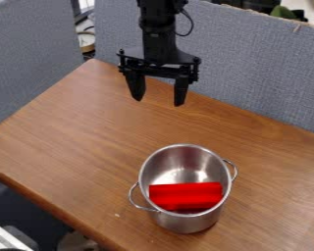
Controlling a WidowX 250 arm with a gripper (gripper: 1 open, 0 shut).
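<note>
A steel pot point(181, 218) with two wire handles sits at the lower right of the wooden table. A red rectangular object point(184, 195) lies across inside it. The black gripper point(159, 89) hangs over the back middle of the table, well behind and above the pot, its two fingers spread open with nothing between them.
Padded grey-blue walls point(251, 74) border the table at the back and left. The middle and left of the tabletop are bare. Some white and dark equipment lies beyond the front-left edge.
</note>
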